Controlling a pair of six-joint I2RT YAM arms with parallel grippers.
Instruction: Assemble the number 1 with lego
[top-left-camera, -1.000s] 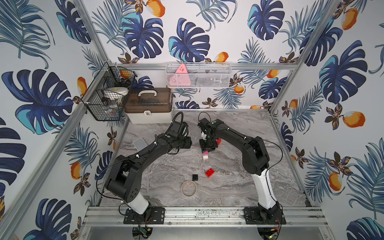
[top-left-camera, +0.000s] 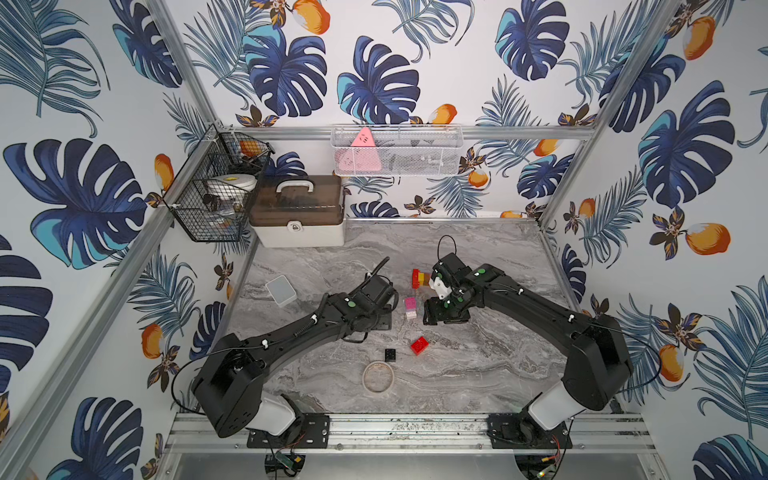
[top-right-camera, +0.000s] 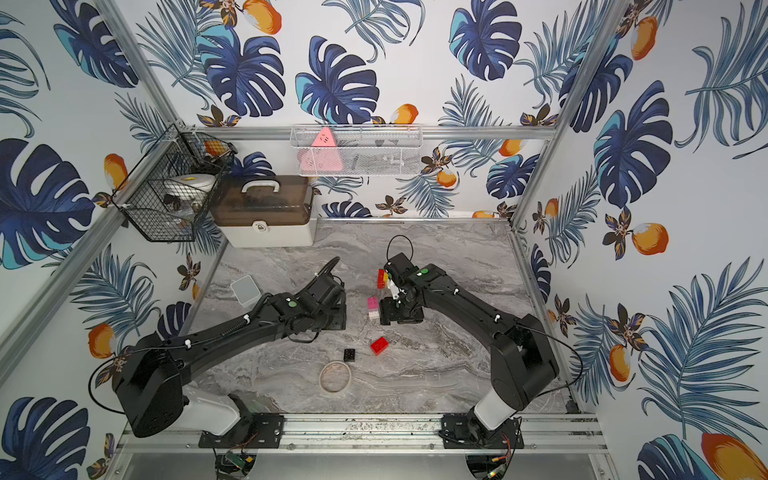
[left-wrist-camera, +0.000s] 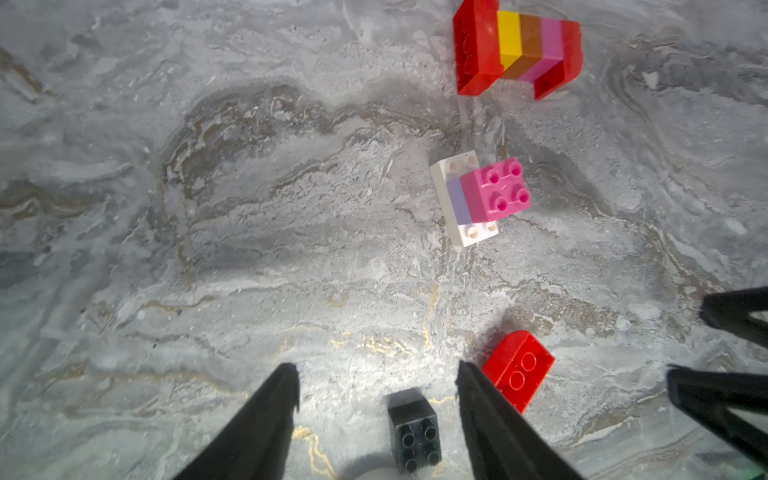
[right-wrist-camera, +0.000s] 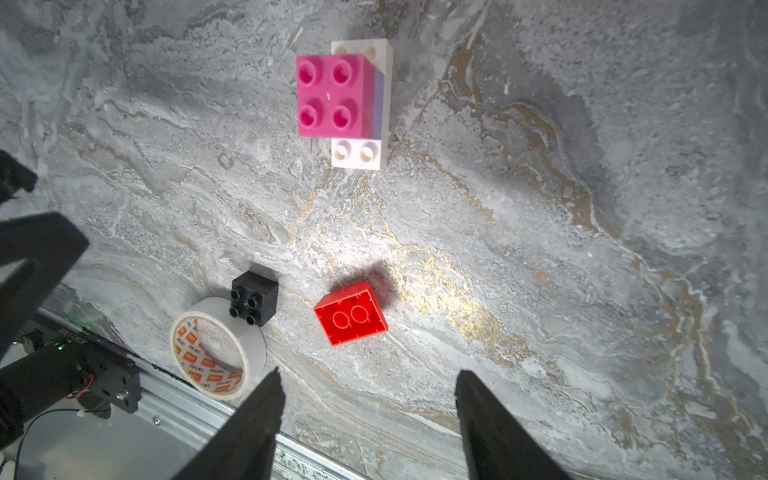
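A stack of white, lilac and pink bricks (left-wrist-camera: 492, 192) lies mid-table; behind it stands a group of red, yellow, orange and pink bricks (left-wrist-camera: 520, 48). Toward the front lie a red brick (right-wrist-camera: 352, 313) and a black brick (right-wrist-camera: 252, 297). My left gripper hangs open above the table, left of the stack, with nothing between its fingers. My right gripper is over the table, right of the stack, its fingers apart and empty, with the red brick farther along in its wrist view.
A tape roll (right-wrist-camera: 256, 352) lies by the black brick. A pale tray (top-left-camera: 281, 289) is at the left, a lidded box (top-left-camera: 296, 232) at the back left. The right side of the table is fairly clear.
Both arms have moved: the right gripper toward the right and front, uncovering the brick group and stack; the left gripper toward the front and right. The loose bricks are unmoved.
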